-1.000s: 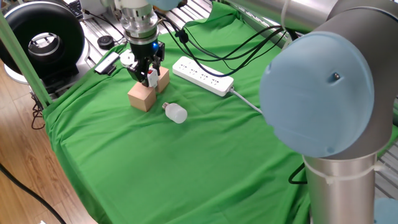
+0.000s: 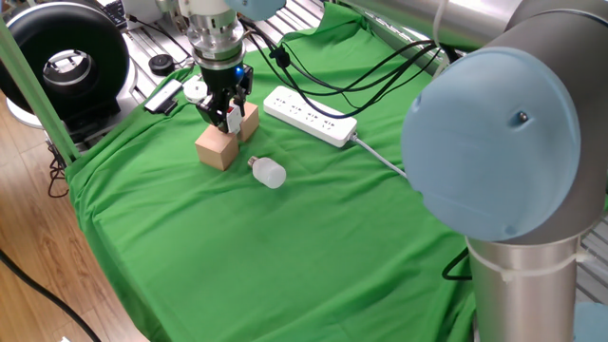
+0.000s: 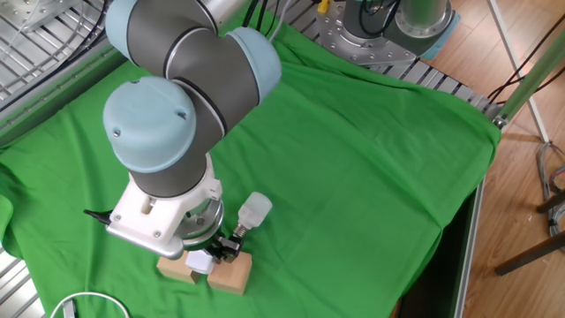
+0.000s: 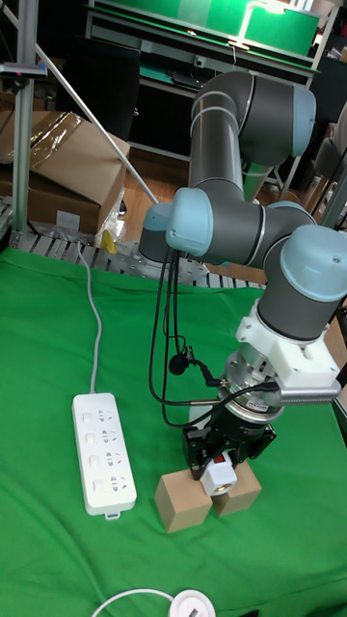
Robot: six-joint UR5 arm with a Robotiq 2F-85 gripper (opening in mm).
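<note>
My gripper (image 2: 234, 116) points down over two wooden blocks (image 2: 218, 148) on the green cloth. A small white box-like piece (image 4: 218, 475), with a touch of red near it, is at the fingers, over the gap between the blocks. In exterior view 2 the same white piece (image 3: 201, 261) shows between the blocks, beside the black fingers. Whether the fingers press on it is too small to make out. A white bulb (image 2: 269, 173) with a metal screw base lies on its side on the cloth, close to the nearer block.
A white power strip (image 2: 311, 116) lies near the blocks, its cable running off toward the arm's base. Black cables (image 4: 168, 350) hang beside the wrist. A white round piece (image 4: 191, 603) on a cord lies nearby. Much of the green cloth (image 2: 285, 266) is bare.
The arm has shifted very slightly over the last second. The blocks, white piece, bulb and power strip look unmoved.
</note>
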